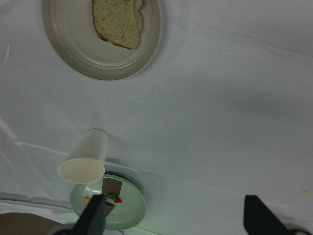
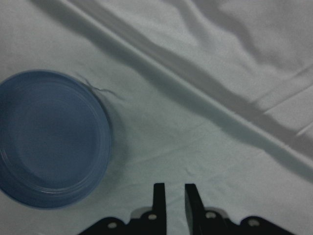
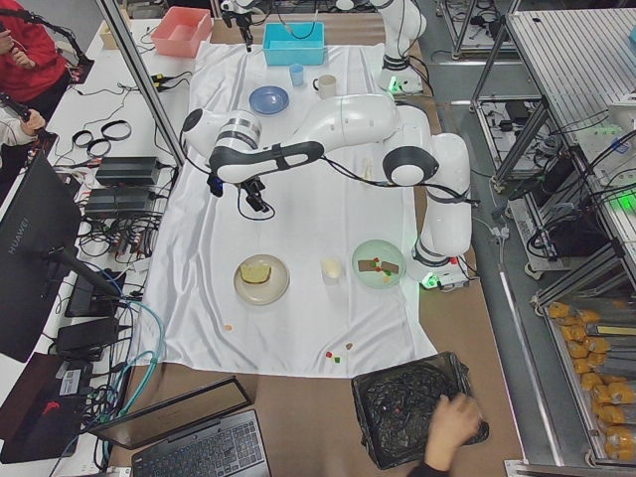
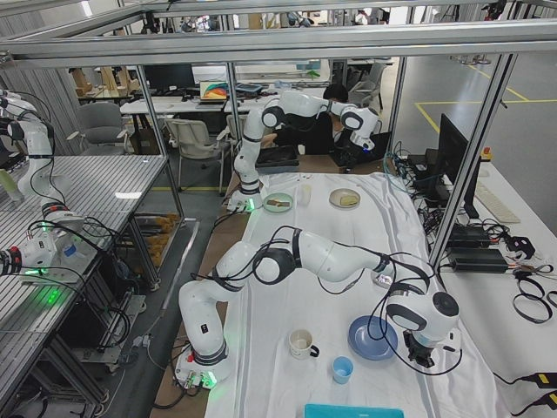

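My left gripper is open above the white cloth, with a beige plate holding bread, a white cup and a green plate of small pieces below it in the left wrist view. My right gripper has its fingertips a small gap apart, nothing between them, beside and above a blue plate in the right wrist view. In the camera right view a mug and a blue cup stand near that plate.
A teal bin sits at the far end. A black lined tray, with a person's hand over it, and a laptop are at the near end. The middle of the cloth is largely clear.
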